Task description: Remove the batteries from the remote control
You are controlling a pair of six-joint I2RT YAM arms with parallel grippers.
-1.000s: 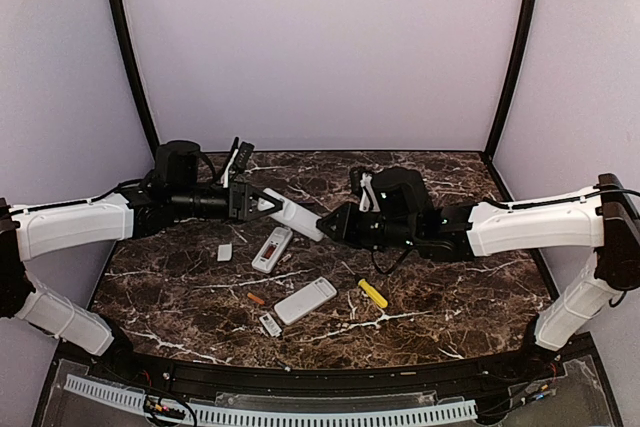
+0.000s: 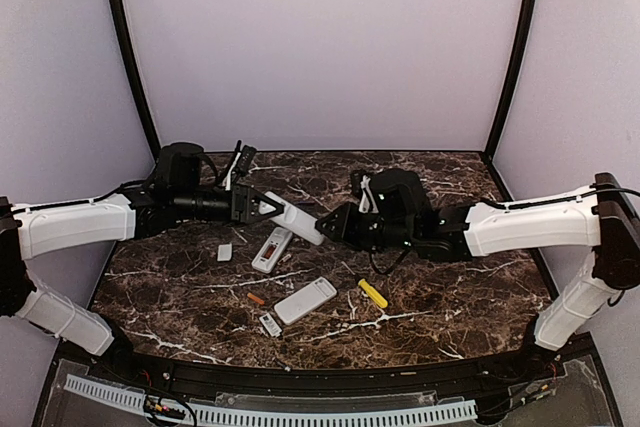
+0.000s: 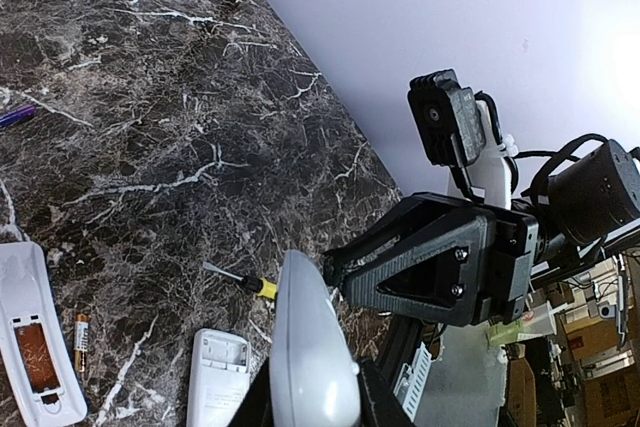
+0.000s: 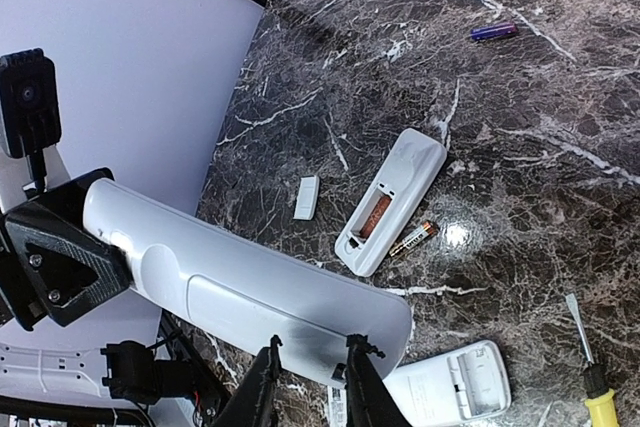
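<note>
A white remote control is held above the table, slanting between both arms. In the top view my left gripper is shut on its left end. My right gripper is at its other end; the fingers stand a little apart and overlap the lower edge, where a cover seam shows. The remote hides the right fingertips in the left wrist view. On the table, a battery with an orange end lies beside a second white remote, whose compartment is uncovered. Farther off lies a purple battery.
Another white device with an open compartment lies nearer the front, a small white piece beside it. A yellow screwdriver lies to its right. One loose cover rests at left. The table's right side is clear.
The held remote and the left gripper have shifted slightly downward in the top view. My right gripper has moved only a little around the remote's end. Things on the table lie unchanged.
</note>
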